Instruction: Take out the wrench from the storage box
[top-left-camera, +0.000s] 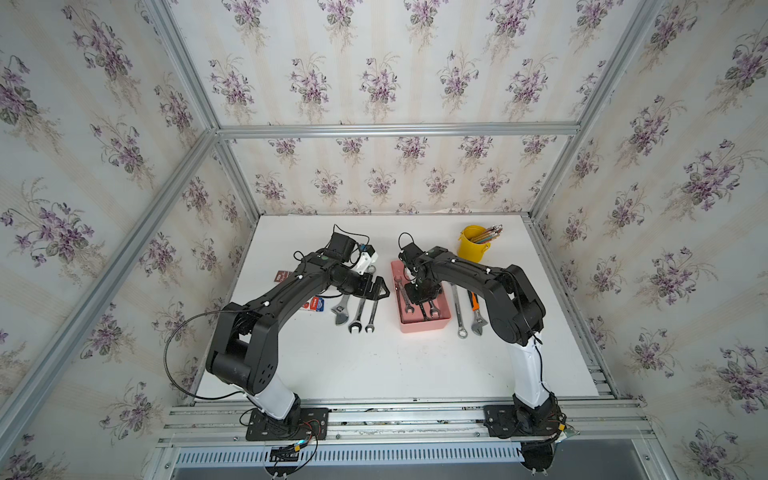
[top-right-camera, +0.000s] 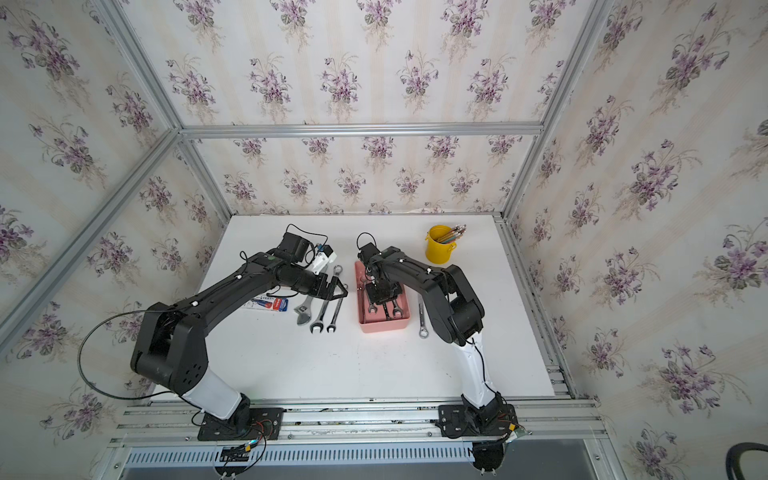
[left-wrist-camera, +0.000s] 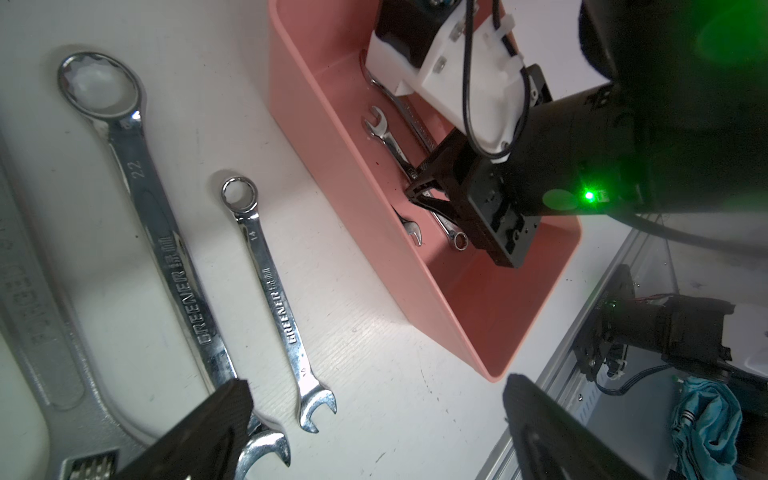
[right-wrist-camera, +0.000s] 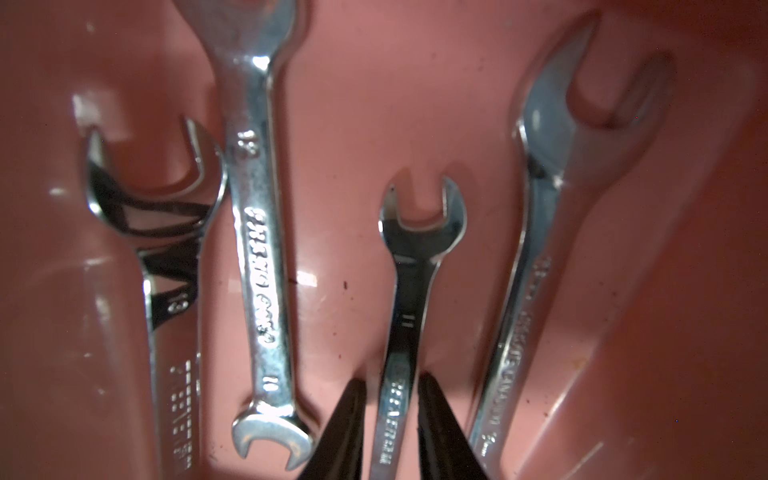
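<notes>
Inside the pink storage box (left-wrist-camera: 360, 216) lie several silver wrenches. My right gripper reaches down into the box with one finger on each side of the small wrench marked 11 (right-wrist-camera: 412, 296). A narrow gap shows between each fingertip and its handle, so the fingers are part open and not clamped on it. To its right lies a larger open-ended wrench (right-wrist-camera: 512, 328); to its left are a double-ended wrench (right-wrist-camera: 260, 280) and a wrench marked 13 (right-wrist-camera: 172, 312). My left gripper stands open and empty left of the box, above the table.
Left of the box, a 14 wrench (left-wrist-camera: 272, 280) and a 22 wrench (left-wrist-camera: 172, 240) lie on the table. On the right are a long wrench (top-left-camera: 458, 312) and an orange-handled tool (top-left-camera: 475, 308). A yellow bucket (top-left-camera: 472, 246) stands behind. The front table is clear.
</notes>
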